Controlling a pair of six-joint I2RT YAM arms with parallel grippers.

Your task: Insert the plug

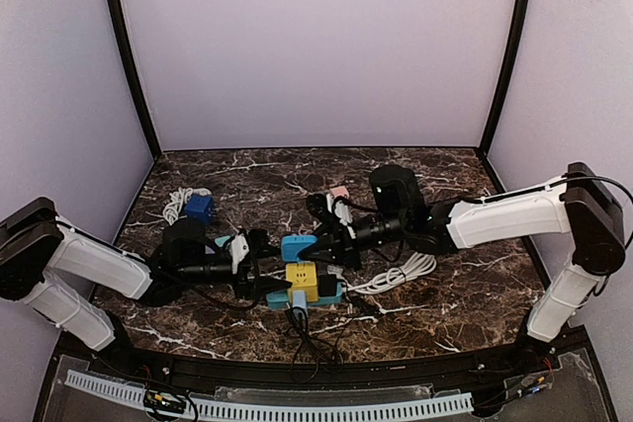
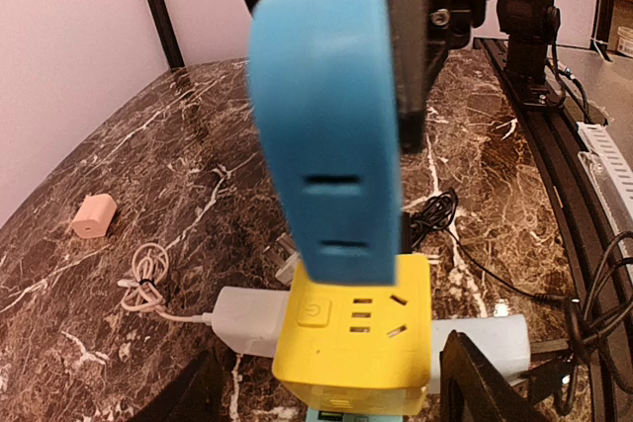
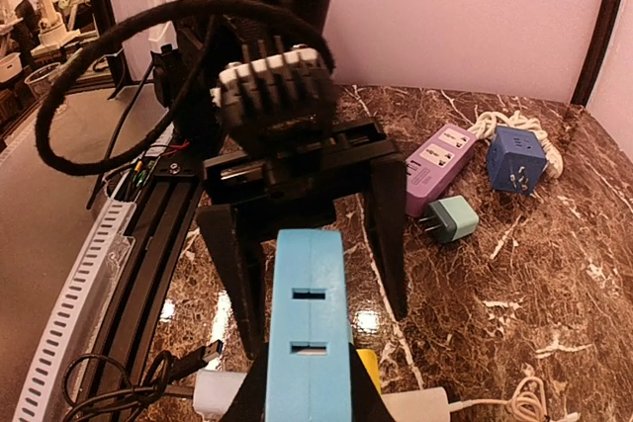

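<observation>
A light blue plug block is held up by my right gripper, shut on it; it fills the centre of the left wrist view and the bottom of the right wrist view. Just below it sits a yellow socket cube with white plugs at both sides. My left gripper stands open beside the cube, its fingers at the lower edge of its own view, with nothing clearly between them.
A purple power strip, blue cube and green charger lie at the left side. A pink charger lies toward the back. Coiled white cables lie on the marble table, which ends at a front rail.
</observation>
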